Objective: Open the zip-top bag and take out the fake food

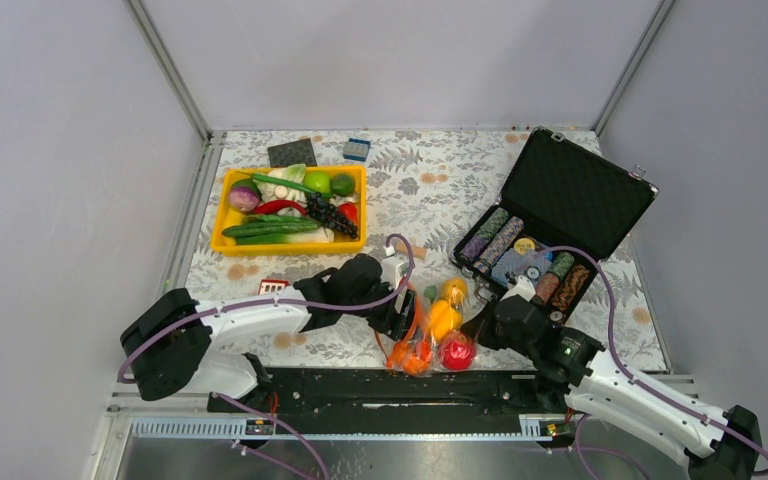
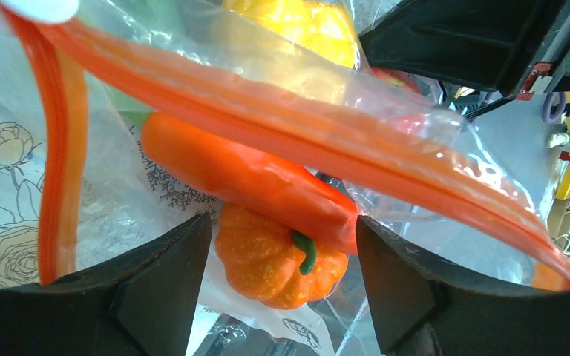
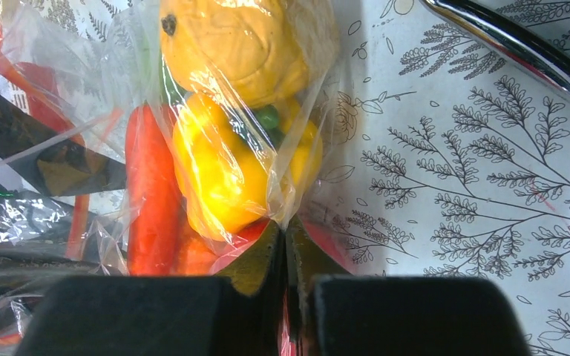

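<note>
The clear zip bag (image 1: 423, 340) lies at the front centre, its orange zip spread open in the left wrist view. It holds a yellow pepper (image 3: 223, 178), a yellow round item (image 3: 237, 44), an orange carrot-like piece (image 2: 245, 178), a small pumpkin (image 2: 267, 259) and a red item (image 1: 457, 350). My left gripper stands open over the pumpkin and orange piece, nothing clearly between its fingers. My right gripper is shut on the bag's clear plastic beside the yellow pepper.
A yellow tray (image 1: 218, 240) of vegetables stands at the back left. An open black case (image 1: 575, 180) with chips is at the right, close to my right arm. The front table edge borders the bag.
</note>
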